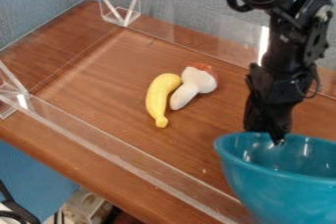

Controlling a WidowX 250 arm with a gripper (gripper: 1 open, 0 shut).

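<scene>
My black gripper point(273, 130) hangs at the right, its tips low at the rim of a large teal bowl point(282, 189), partly over its opening. The fingers look closed, with nothing visible between them, though the tips are dark and hard to make out. A yellow banana point(160, 98) lies on the wooden table point(92, 81), left of the gripper. Just right of the banana lies a white toy with a red top point(195, 84).
Clear plastic walls point(118, 149) edge the table at front and back, with clear corner brackets point(121, 10). The left part of the table is clear. A grey-blue wall stands behind.
</scene>
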